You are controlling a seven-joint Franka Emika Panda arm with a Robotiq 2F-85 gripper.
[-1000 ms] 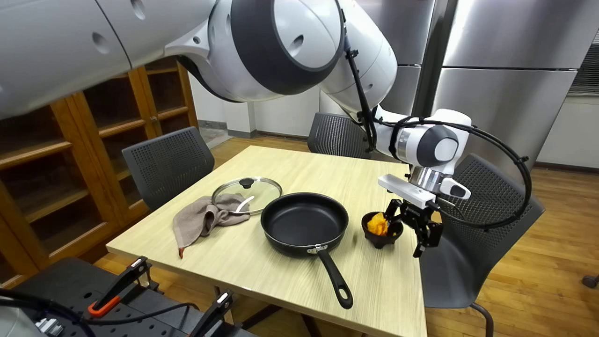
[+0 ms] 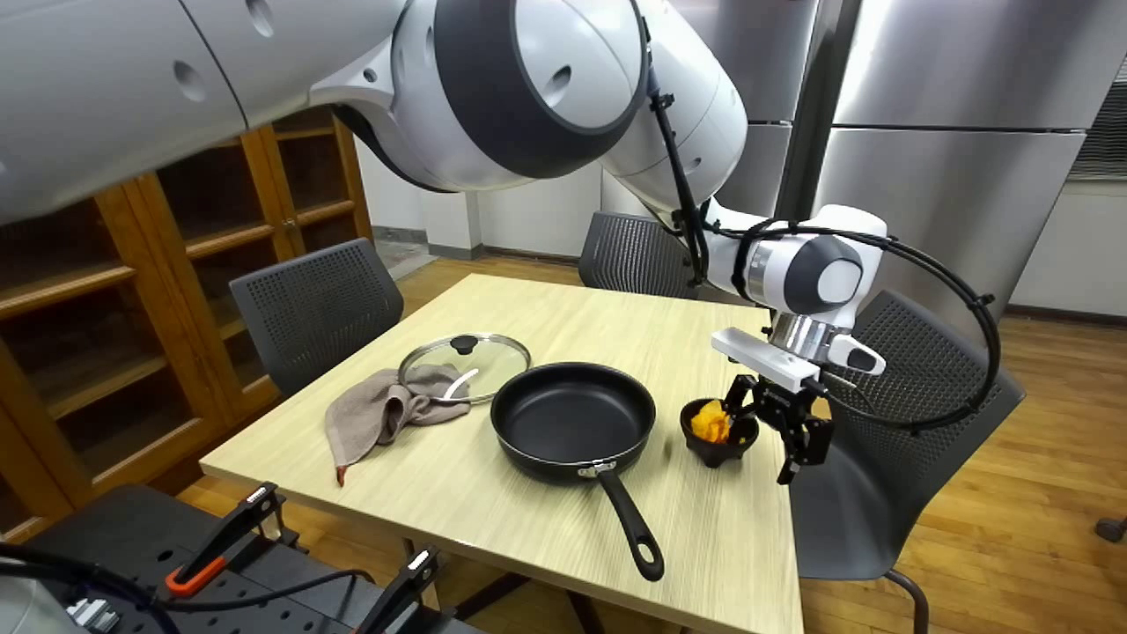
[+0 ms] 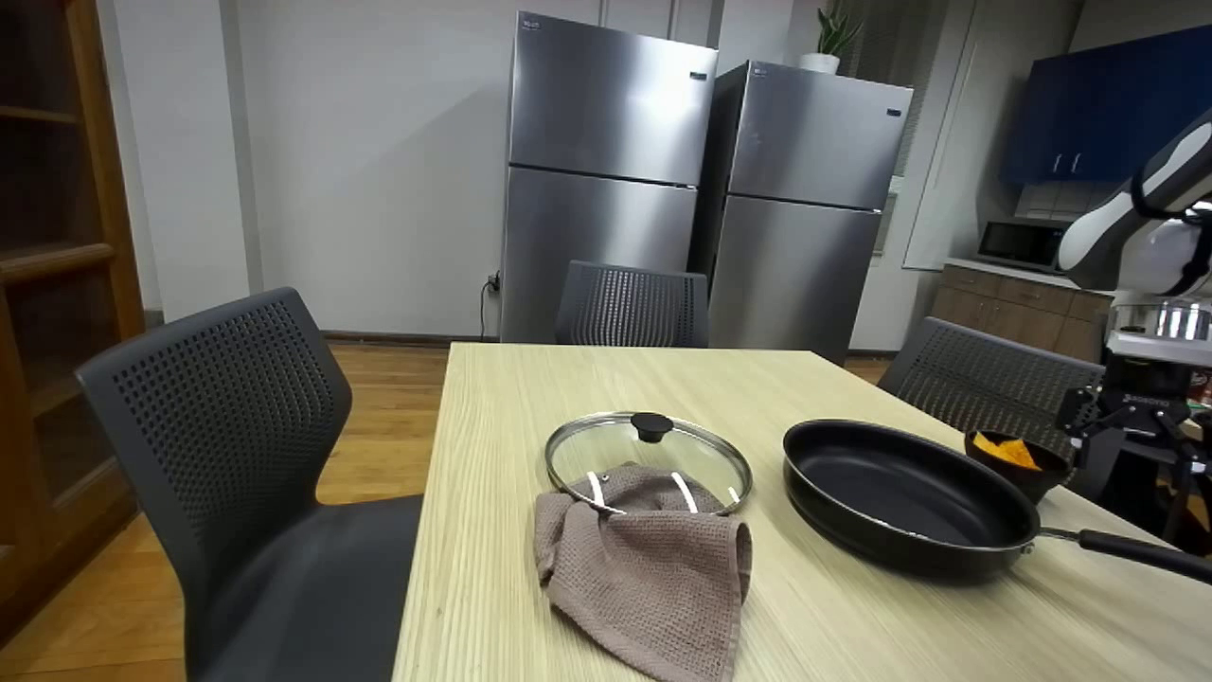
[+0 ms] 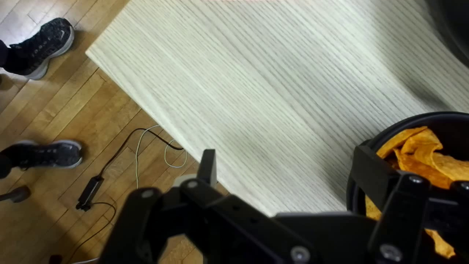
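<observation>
A small black bowl (image 2: 715,450) filled with orange chips (image 2: 710,422) stands near the table's right edge. My gripper (image 2: 762,442) is open at the bowl's right side, its two fingers spread wide. In the wrist view one finger (image 4: 371,173) overlaps the bowl's rim above the chips (image 4: 435,160), while the other finger (image 4: 208,166) hangs out past the table edge. Only bare table and floor show between them. Whether the finger over the bowl touches it, I cannot tell. Left of the bowl sits an empty black frying pan (image 2: 571,414), handle toward the front.
A glass lid (image 2: 488,354) with a black knob leans on a crumpled brown towel (image 2: 364,414) left of the pan. A dark chair (image 2: 898,423) stands close behind the gripper at the right table edge. The table's far part is clear.
</observation>
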